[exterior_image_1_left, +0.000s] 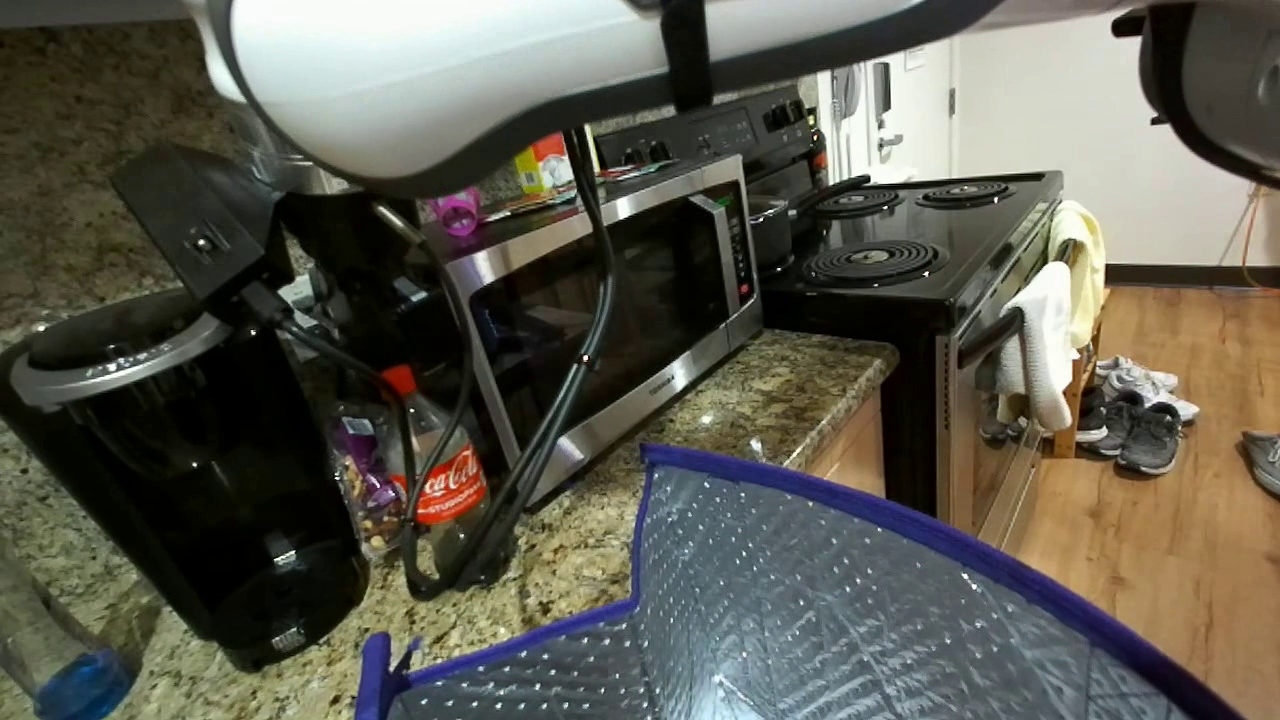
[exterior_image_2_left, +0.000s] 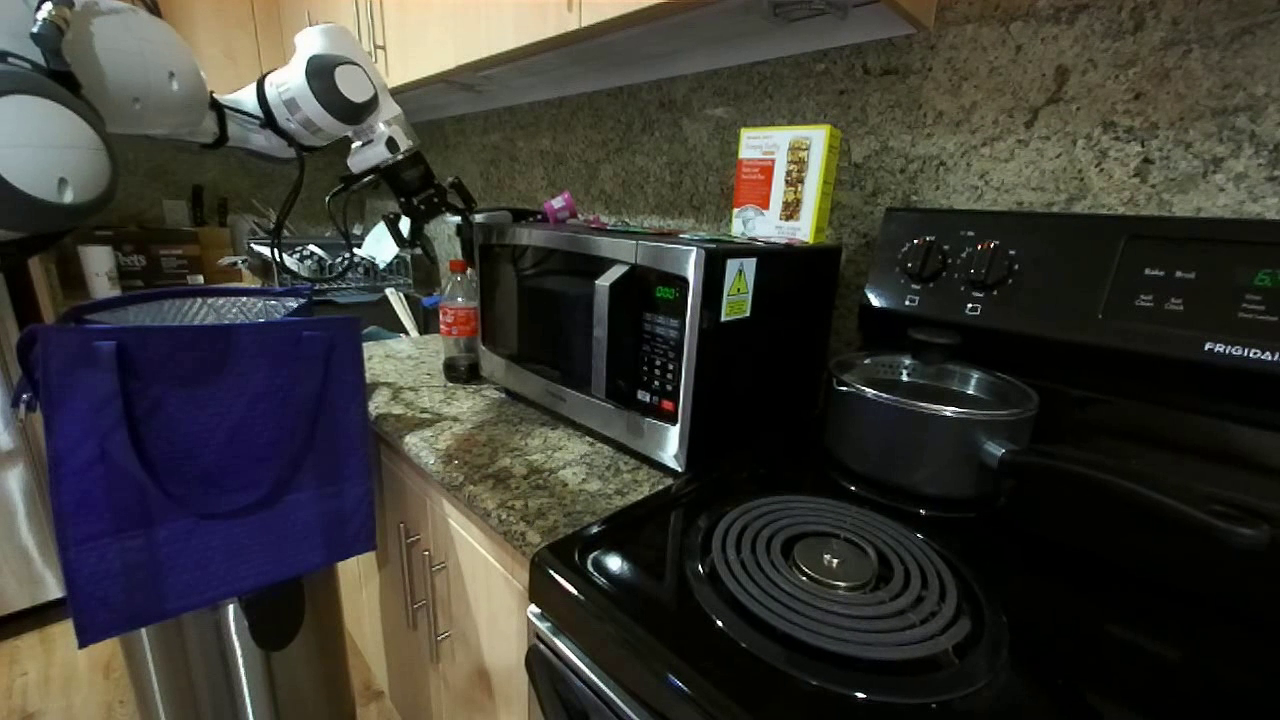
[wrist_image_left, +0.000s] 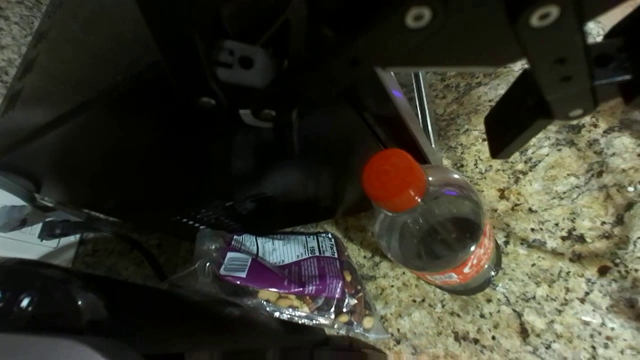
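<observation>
In exterior view 2 my gripper (exterior_image_2_left: 441, 221) hangs in the air above the counter, near the microwave's left end, open and empty. One dark finger (wrist_image_left: 517, 117) shows at the upper right of the wrist view; the other is lost against the dark background. Below and apart from the hand, a Coca-Cola bottle (wrist_image_left: 441, 228) with a red cap stands upright, some dark liquid inside. Beside it lies a clear and purple snack bag (wrist_image_left: 288, 270) of nuts. The open purple insulated bag (exterior_image_2_left: 210, 432) has a silver lining (exterior_image_1_left: 828, 600).
The microwave (exterior_image_2_left: 576, 312) stands right beside the bottle, with a yellow snack box (exterior_image_2_left: 782, 180) and a pink item (exterior_image_2_left: 559, 206) on top. A black coffee maker (exterior_image_1_left: 204, 480) flanks the snack bag. A lidded pot (exterior_image_2_left: 930, 420) sits on the stove. Counter (exterior_image_1_left: 768, 384) in front of the microwave is clear.
</observation>
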